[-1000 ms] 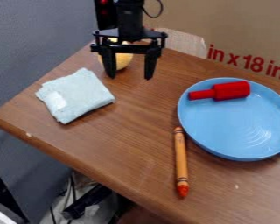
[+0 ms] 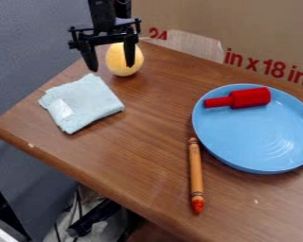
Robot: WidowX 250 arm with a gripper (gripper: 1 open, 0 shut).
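The black gripper [image 2: 111,54] hangs over the back left of the wooden table, fingers apart, just in front of and around the upper part of a pale yellow round object [image 2: 126,62]. Whether it touches that object I cannot tell. A folded pale blue cloth [image 2: 80,104] lies on the left. A blue plate [image 2: 256,140] on the right holds a red cylinder with a handle [image 2: 242,98]. An orange crayon [image 2: 196,175] lies left of the plate.
A cardboard box [image 2: 249,38] stands along the back. The middle of the table [image 2: 141,142] is clear. The table's front left edge drops to a floor with dark hardware below.
The gripper has moved left and upward in the view, from the table's middle back to over the left rear by the yellow object. The objects on the table look unchanged.
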